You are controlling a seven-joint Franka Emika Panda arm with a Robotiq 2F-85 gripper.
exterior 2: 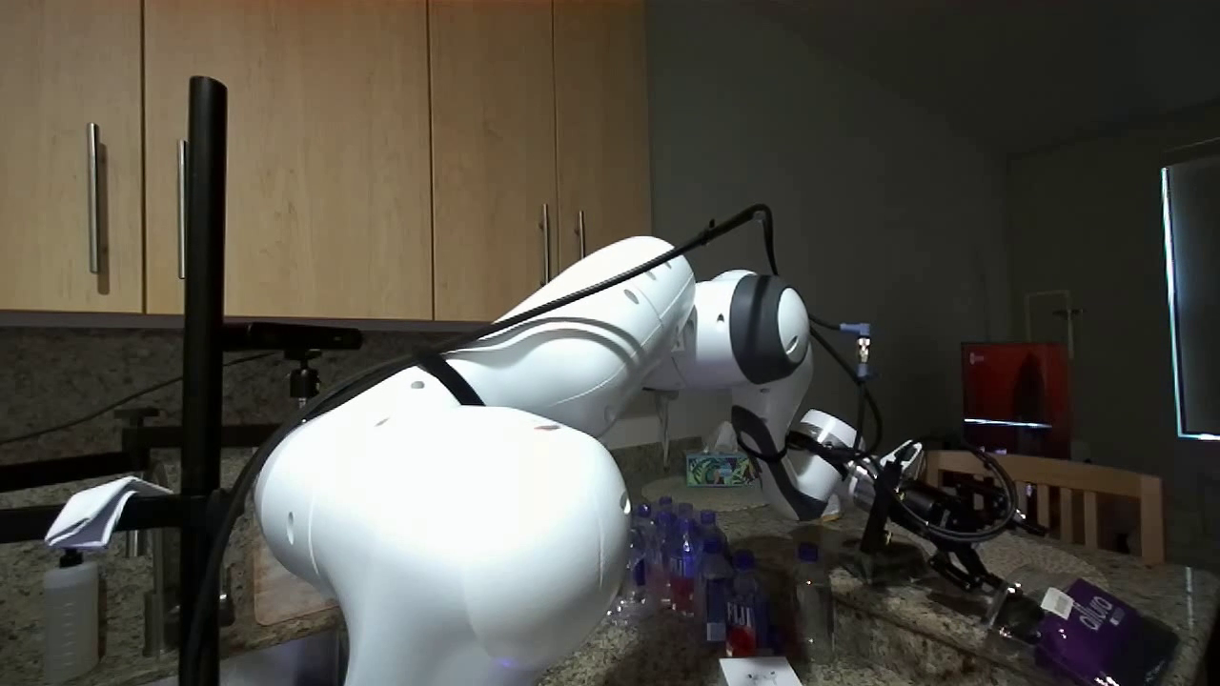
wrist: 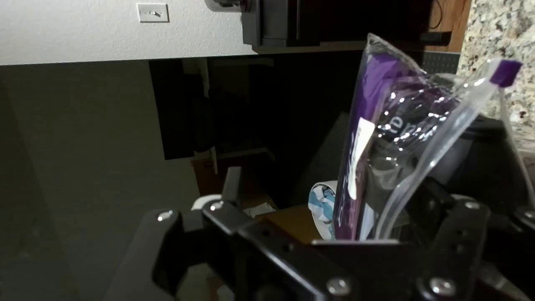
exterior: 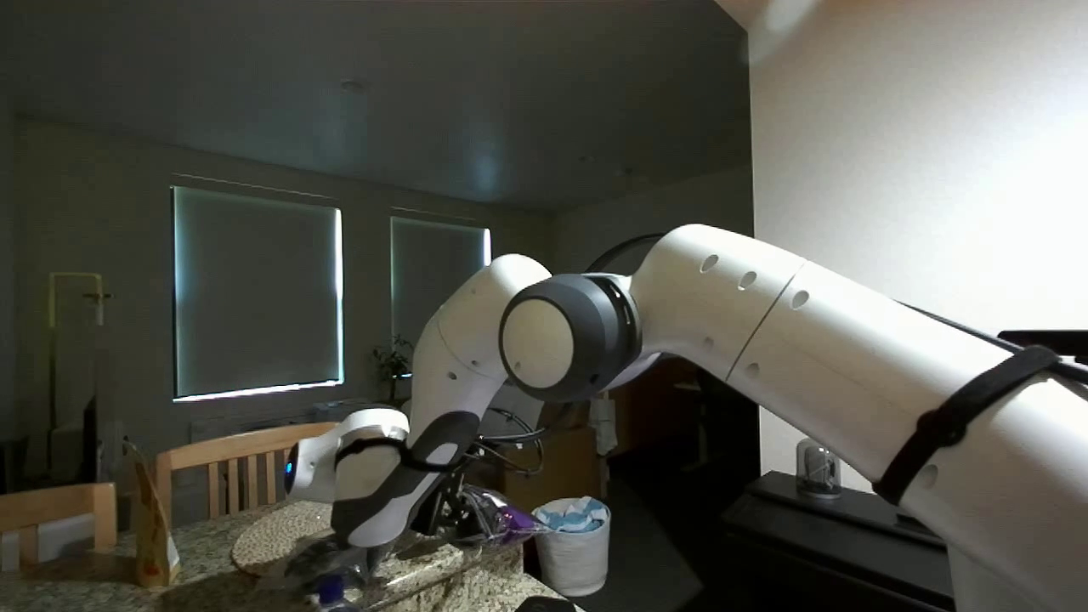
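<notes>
A clear zip bag with a purple package inside (wrist: 353, 165) fills the right half of the wrist view, its zipper strip running diagonally to a purple slider (wrist: 505, 73). In exterior view 2 this bag (exterior 2: 1100, 633) lies at the end of the raised counter ledge. My gripper is open, with the bag's lower part showing in and beyond the gap between its fingers. Whether the fingers touch the plastic, I cannot tell. From exterior view 1, the arm's wrist hides most of the gripper, and the bag (exterior: 515, 522) shows just to its right.
Several water bottles (exterior 2: 715, 583) stand grouped on the counter, with one clear bottle (exterior 2: 813, 606) nearer the ledge. Beyond the counter, a white bin (exterior: 573, 556) holds blue and white material. Wooden chairs (exterior: 229, 464) and a round woven mat (exterior: 267, 541) are at the far left.
</notes>
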